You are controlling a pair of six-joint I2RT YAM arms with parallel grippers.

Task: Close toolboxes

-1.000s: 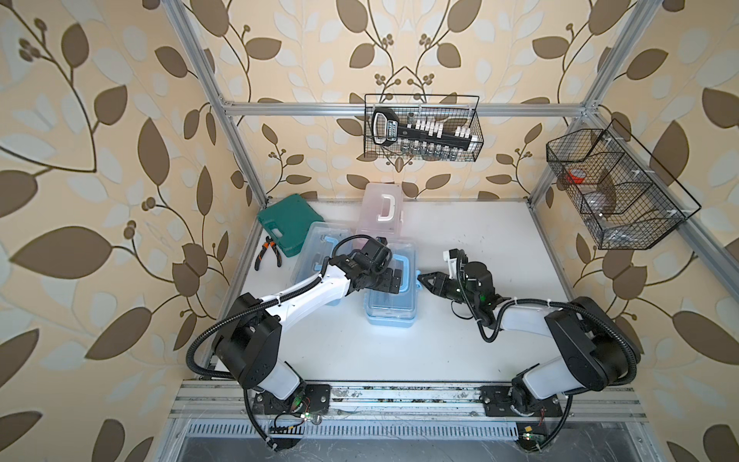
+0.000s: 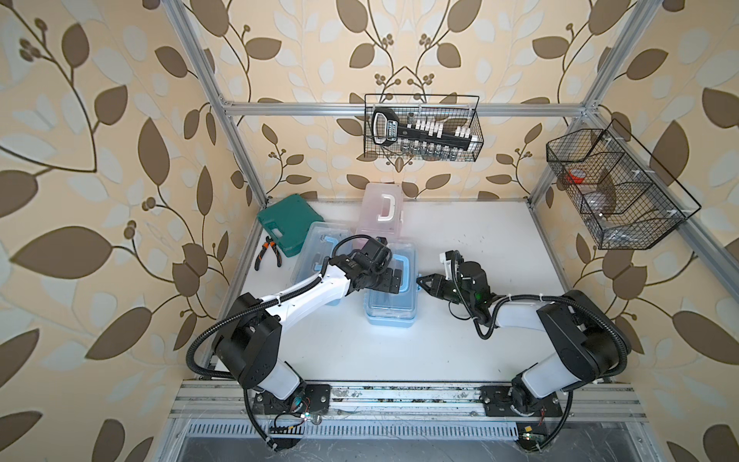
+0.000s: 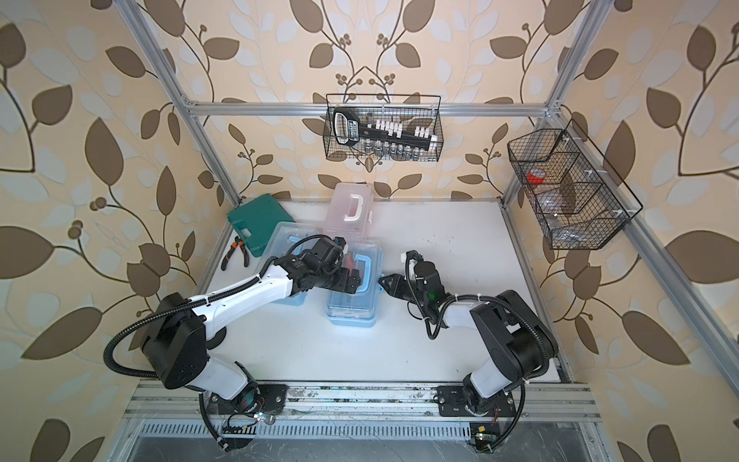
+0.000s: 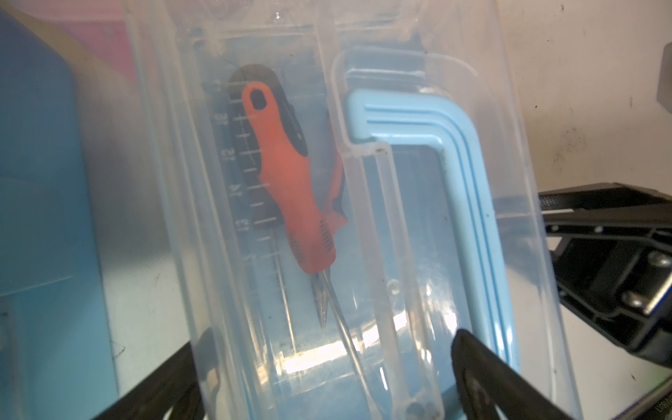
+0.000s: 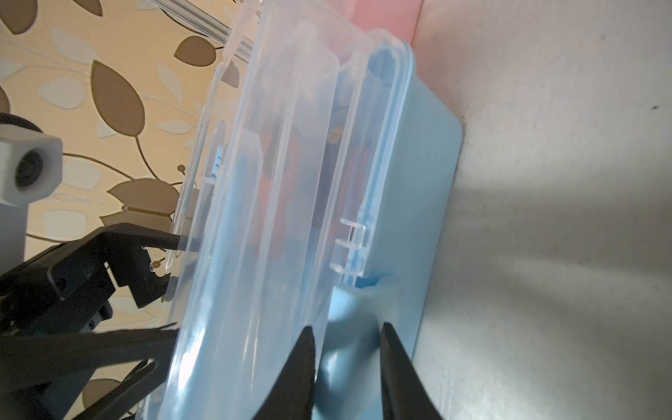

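Note:
A blue toolbox [image 2: 391, 312] with a clear lid lies mid-table, a screwdriver [image 4: 287, 182] inside. My left gripper is open over the lid, fingers at either side of it in the left wrist view. My right gripper is at the box's right side, its fingertips around a light-blue latch [image 5: 357, 315]; whether it is shut on it is unclear. Another clear-lidded blue box [image 3: 281, 238] lies to the left, partly under the left arm.
A green case [image 2: 288, 219] and pliers [image 2: 261, 254] lie at the left, a pink box [image 2: 373, 208] at the back. Wire baskets [image 2: 423, 150] hang on the frame. The table's right part is clear.
My right gripper has shifted slightly toward the box's side. The left arm and the boxes show no visible movement.

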